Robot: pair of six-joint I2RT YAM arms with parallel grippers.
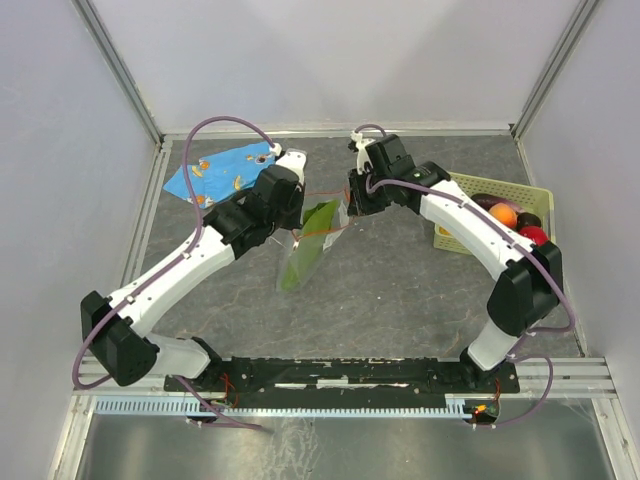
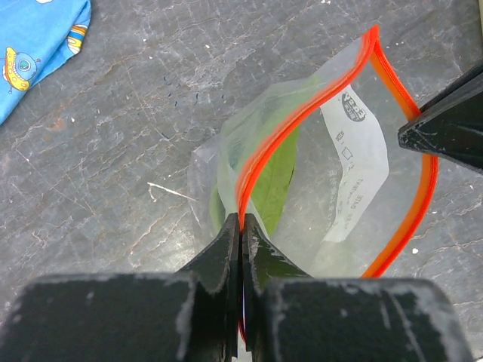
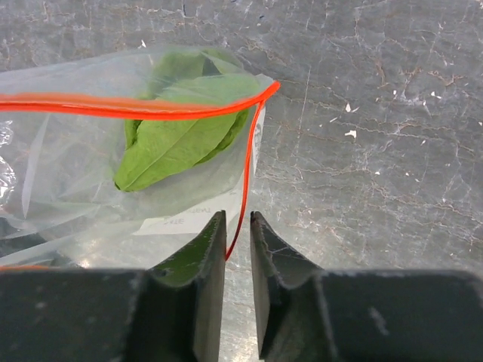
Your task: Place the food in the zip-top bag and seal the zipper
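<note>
The clear zip bag (image 1: 310,260) with an orange zipper hangs open between my grippers, a green leafy food (image 3: 173,143) inside. My left gripper is shut on the bag's zipper edge. My right gripper is at the opposite side of the opening, its fingertips slightly apart around or just beside the thin orange edge; whether they grip it I cannot tell.
A basket (image 1: 450,240) of mixed fruit and vegetables stands at the right. A blue patterned cloth (image 1: 215,175) lies at the back left. The grey table is clear in front of the bag.
</note>
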